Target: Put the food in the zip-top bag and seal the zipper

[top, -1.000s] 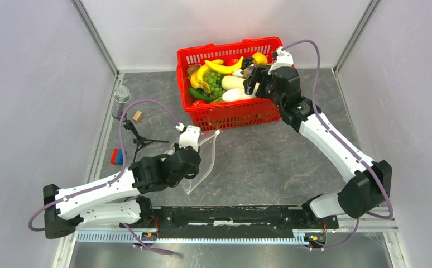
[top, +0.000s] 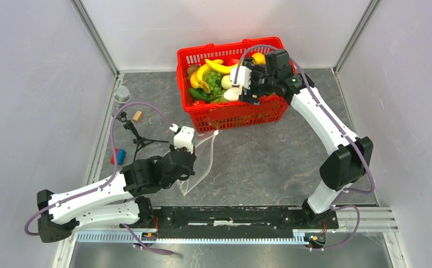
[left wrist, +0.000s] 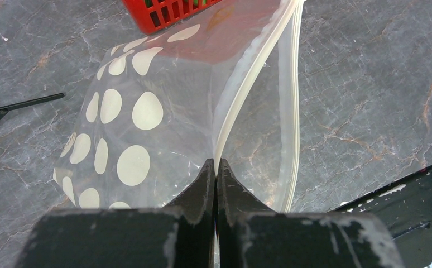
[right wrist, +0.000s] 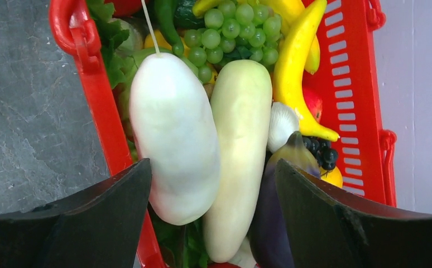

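Observation:
A clear zip bag with white dots (left wrist: 163, 111) lies on the table, my left gripper shut on its edge by the zipper strip. The red basket (top: 230, 116) at the back is full of play food. My right gripper is over it, open around a white radish (right wrist: 174, 134), with a pale gourd (right wrist: 236, 123), an eggplant (right wrist: 281, 223), green grapes (right wrist: 228, 33) and bananas (right wrist: 292, 61) close by.
A microphone on a stand (top: 121, 95), a small wooden block (top: 137, 116) and a red-blue object (top: 119, 156) lie at the left. The table's right middle (top: 269, 162) is clear.
The right arm has swung round above the basket, its wrist turning and its gripper now over the radish. The left gripper has shifted slightly front-left with the bag.

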